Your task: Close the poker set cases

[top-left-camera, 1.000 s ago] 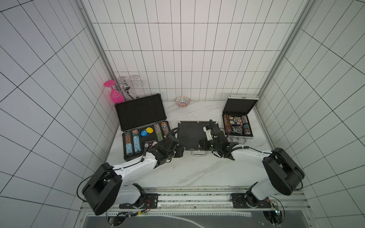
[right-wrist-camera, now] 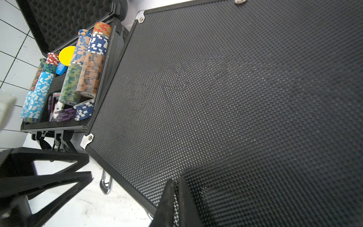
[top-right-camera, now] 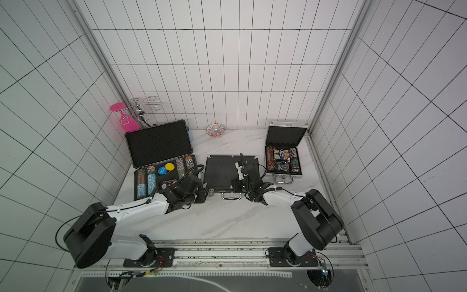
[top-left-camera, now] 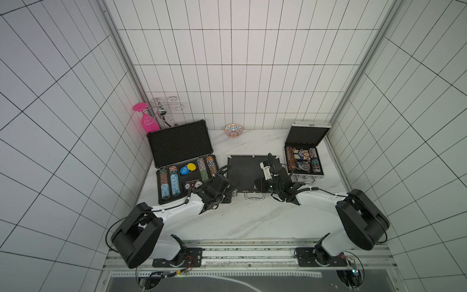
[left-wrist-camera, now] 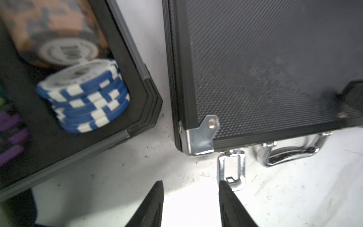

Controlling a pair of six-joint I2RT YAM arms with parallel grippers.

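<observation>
The middle case (top-left-camera: 245, 168) is closed, its metal latch (left-wrist-camera: 231, 170) hanging down at the front-left corner beside the handle (left-wrist-camera: 291, 155). My left gripper stands part open near that latch, nothing visible between its fingertips. My right gripper is shut, resting on or just over the front of the closed lid. The left case (top-left-camera: 180, 143) stands open with chip stacks and yellow and blue discs. The smaller right case (top-right-camera: 286, 136) stands open with chips inside.
A patterned bowl (top-left-camera: 233, 129) is at the back centre. A pink item (top-left-camera: 148, 124) with a metal stand is behind the left case. Bare marble counter (top-left-camera: 253, 219) lies in front of the cases.
The left arm has shifted slightly about the middle case's front-left corner. The right arm and all three cases look unchanged.
</observation>
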